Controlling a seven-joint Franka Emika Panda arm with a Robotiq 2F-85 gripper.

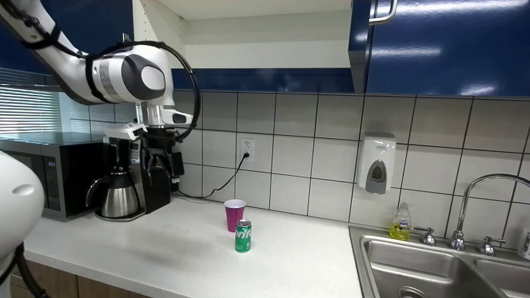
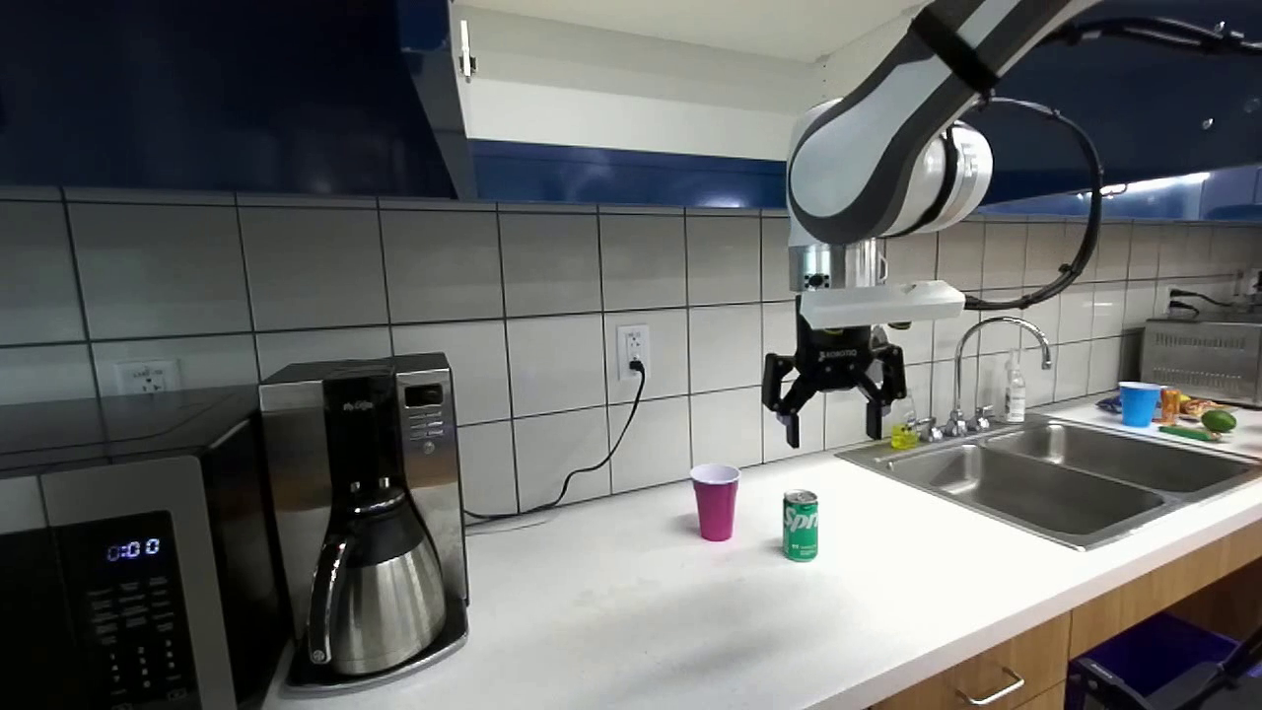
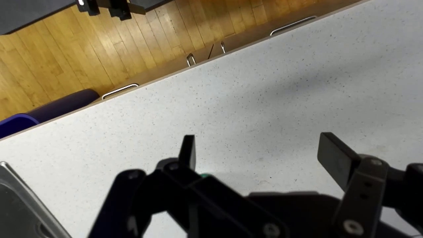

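Observation:
Above the counter my gripper hangs open, fingers pointing down, nothing between them. A green Sprite can stands upright on the counter, below the gripper's level and apart from it. Just beside the can is an upright magenta cup with a white inside. In exterior view 1, the can stands in front of the cup, overlapping its lower edge. From the wrist, only a sliver of the green can shows past the left finger; the cup is hidden there.
A coffee maker and a microwave occupy the counter's left end. The sink lies to the right, with a soap bottle behind it. A power cord runs along the wall. The counter's front is clear.

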